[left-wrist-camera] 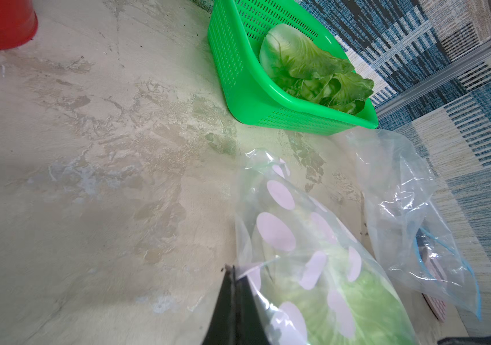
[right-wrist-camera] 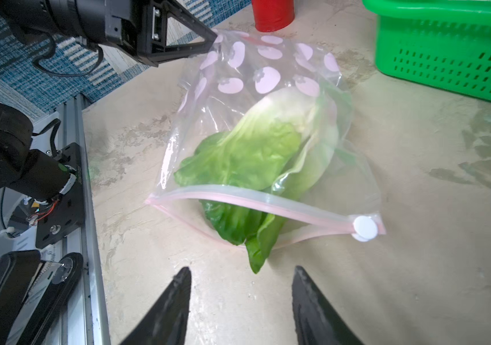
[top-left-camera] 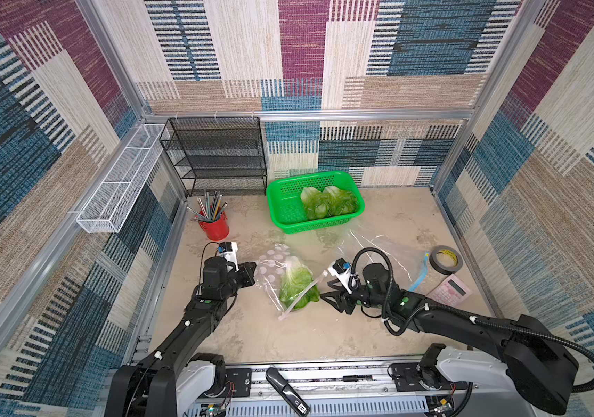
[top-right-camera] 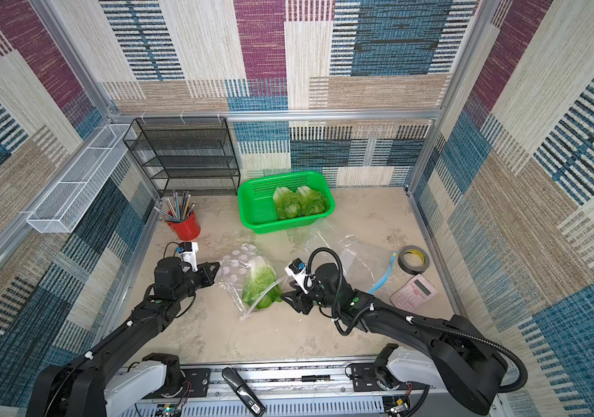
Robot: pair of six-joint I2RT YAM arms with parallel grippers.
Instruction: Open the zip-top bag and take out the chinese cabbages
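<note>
The clear zip top bag (right-wrist-camera: 268,74) with pale pink dots lies on the table, its pink zip edge (right-wrist-camera: 245,198) parted. One green cabbage (right-wrist-camera: 245,149) is mostly inside, and its leaf tips poke out past the mouth. At the bag's closed end, my left gripper is shut on a corner of the plastic. My right gripper stands open just in front of the mouth, with nothing between its fingers. Other cabbages (top-left-camera: 331,201) sit in the right part of the green basket (top-left-camera: 290,227) at the back.
Behind my right arm lies an empty clear bag (left-wrist-camera: 400,195) with a blue zip. A tape roll (top-left-camera: 445,260) and a pink calculator (top-left-camera: 449,290) are at the right. The red pen cup (top-left-camera: 217,229) stands back left. Bare table stretches along the front.
</note>
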